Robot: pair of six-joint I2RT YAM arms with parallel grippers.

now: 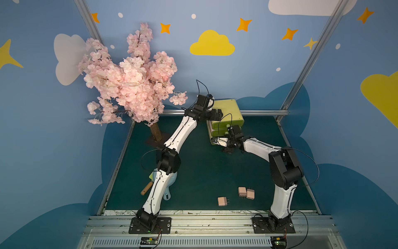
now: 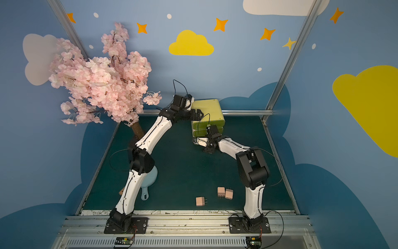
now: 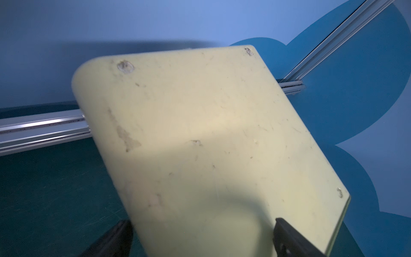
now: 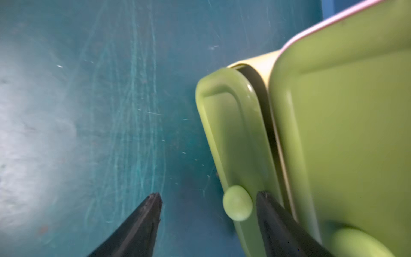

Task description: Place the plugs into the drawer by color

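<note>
A yellow-green drawer unit (image 1: 227, 107) stands at the back center. My left gripper (image 1: 216, 115) is open above its left part; the lid (image 3: 214, 128) fills the left wrist view. My right gripper (image 1: 227, 147) is open at the unit's front; in the right wrist view its fingertips straddle a knob (image 4: 237, 203) on a narrow green drawer front (image 4: 231, 132), which stands slightly out from the body. Three pinkish plugs lie near the front edge: one plug (image 1: 222, 201) alone, two others (image 1: 242, 191) (image 1: 250, 193) side by side.
A blossom tree (image 1: 136, 87) stands at back left. A light blue pan with a handle (image 1: 167, 193) and a wooden-handled item (image 1: 146, 188) lie under my left arm. The middle of the floor is clear.
</note>
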